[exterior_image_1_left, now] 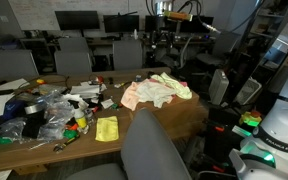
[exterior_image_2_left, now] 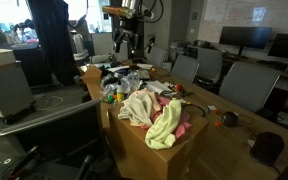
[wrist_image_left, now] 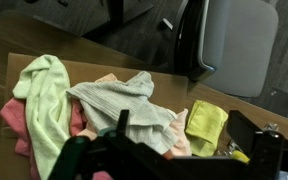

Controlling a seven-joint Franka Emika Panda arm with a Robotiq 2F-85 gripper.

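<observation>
My gripper is open above the table, with dark fingers at the lower left and lower right of the wrist view and nothing held. Below it lies a heap of cloths: a grey-white cloth (wrist_image_left: 134, 107), a pale green cloth (wrist_image_left: 48, 105) and a peach cloth (wrist_image_left: 181, 136). Some red-pink cloth (wrist_image_left: 14, 118) shows at the heap's left. Apart from these, a yellow cloth (wrist_image_left: 205, 126) rests near the right finger. In exterior view 1, the gripper (exterior_image_1_left: 163, 42) hangs high over the far side of the table, well clear of the cloths.
Plastic bags (exterior_image_1_left: 52, 122), bottles and small items crowd the table's left part in exterior view 1. A grey chair (exterior_image_1_left: 154, 148) stands against the near edge. Bare wood (exterior_image_1_left: 144, 114) lies between the yellow cloth and the heap.
</observation>
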